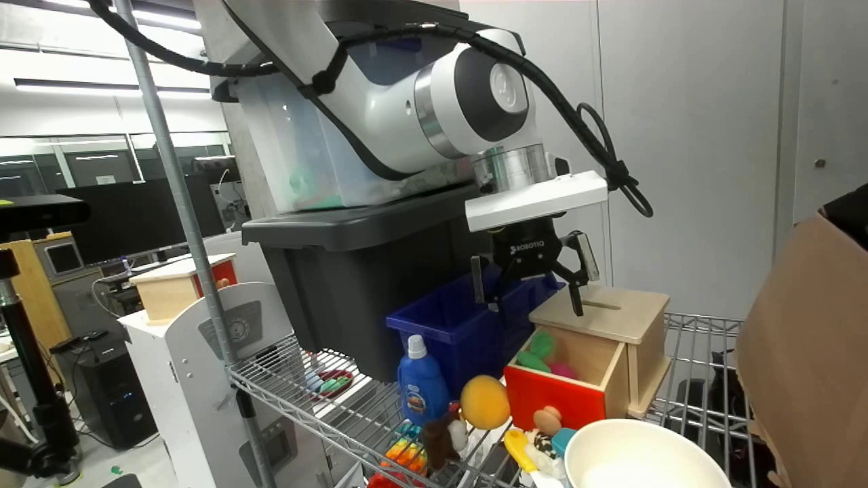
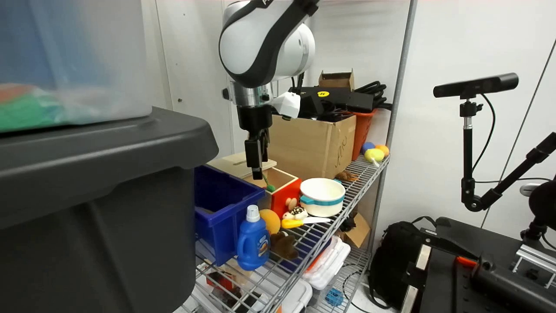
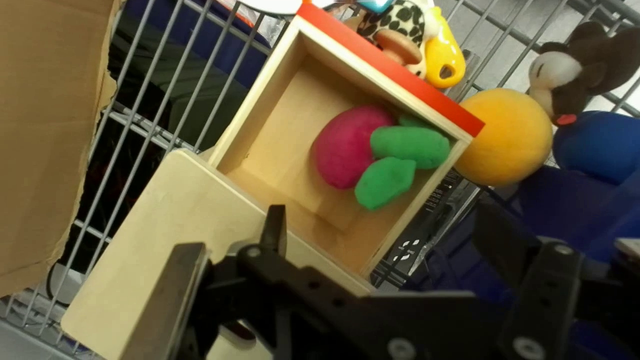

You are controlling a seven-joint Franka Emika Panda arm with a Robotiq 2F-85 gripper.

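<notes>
With its fingers spread wide and nothing between them, my gripper (image 1: 529,297) hangs above the wooden drawer box (image 1: 616,309) and the blue bin's side. The red-fronted drawer (image 1: 553,394) is pulled out. Inside it, the wrist view shows a magenta plush (image 3: 351,147) with green leaves (image 3: 411,147), lying near the drawer's front corner. One finger (image 3: 165,300) is over the box's wooden top in that view; the other reaches over the blue bin (image 3: 456,258). In the second exterior view the gripper (image 2: 255,174) blocks part of the drawer.
A blue detergent bottle (image 1: 423,382), an orange ball (image 1: 485,402) and a brown plush (image 1: 439,443) stand in front of the bin. A white pot (image 2: 322,190) sits beside the drawer front. The large black tote (image 1: 366,285) and a cardboard box (image 2: 307,146) flank the area.
</notes>
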